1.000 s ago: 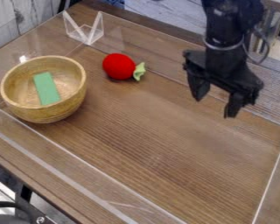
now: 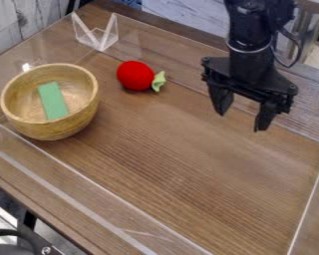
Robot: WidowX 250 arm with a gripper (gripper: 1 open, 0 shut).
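Note:
My black gripper [image 2: 241,100] hangs over the right side of the wooden table [image 2: 175,179], open, its two fingers pointing down and apart. A red round object [image 2: 135,74] with a small green leafy part lies to its left, apart from it. At the far left a wooden bowl [image 2: 72,110] holds a green rectangular block [image 2: 51,99].
A clear plastic stand [image 2: 96,30] is at the back left. Dark cables or parts lie at the lower left edge. The middle and front of the table are clear.
The gripper has shifted slightly over the last second, staying over the right side of the table. The objects on the table have not moved.

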